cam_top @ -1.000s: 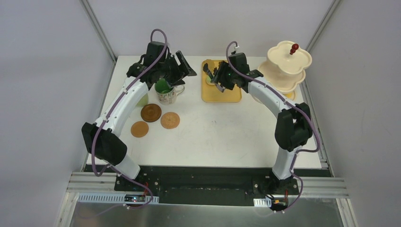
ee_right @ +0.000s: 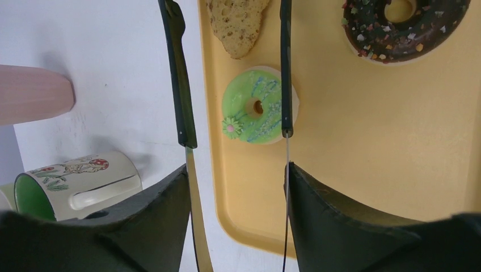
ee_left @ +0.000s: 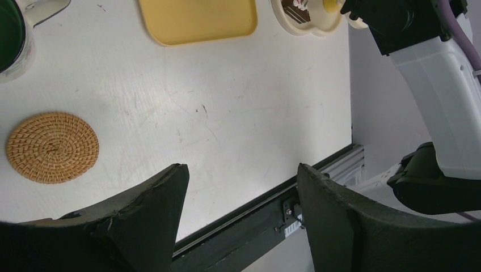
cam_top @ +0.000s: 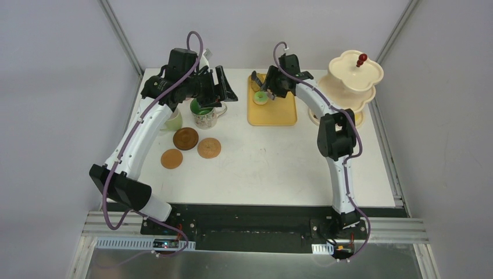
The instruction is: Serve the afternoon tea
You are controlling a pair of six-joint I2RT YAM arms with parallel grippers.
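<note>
Pointing away from my right gripper, a pair of tongs (ee_right: 182, 96) has its two arms spread between the fingers, one against each. Below them in the yellow tray (ee_right: 368, 153) lie a green iced doughnut (ee_right: 241, 93), partly under one arm, a bread piece (ee_right: 238, 28) and a chocolate doughnut (ee_right: 368, 39). The tongs' ends are cut off in the right wrist view; from above, a dark end (cam_top: 254, 75) shows over the bread. Open and empty, my left gripper hangs above the table. A tiered cream stand (cam_top: 352, 75) is at the back right.
Beside the left arm stand a patterned mug (cam_top: 205, 120) with a green inside and a pale green cup (cam_top: 174, 121). In front of them lie a dark round plate (cam_top: 185, 139) and two woven coasters (cam_top: 209, 148). The middle front of the table is clear.
My right gripper has moved back and slightly left over the tray with the tongs, its elbow swinging inward. The left arm has shifted a little to the left.
</note>
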